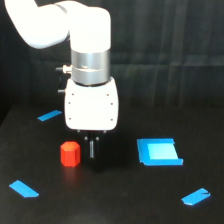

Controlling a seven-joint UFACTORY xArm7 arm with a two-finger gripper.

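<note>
A small red block stands on the dark table, left of the middle. My gripper points down just to the right of the block, with a visible gap between them. Its fingers are dark and thin against the black background, so their opening does not show clearly. Farther right lies a light-blue square bordered by blue tape.
Pieces of blue tape lie on the table: one strip at the front left, another strip at the front right, and a third strip at the back left. Between block and square the table looks clear.
</note>
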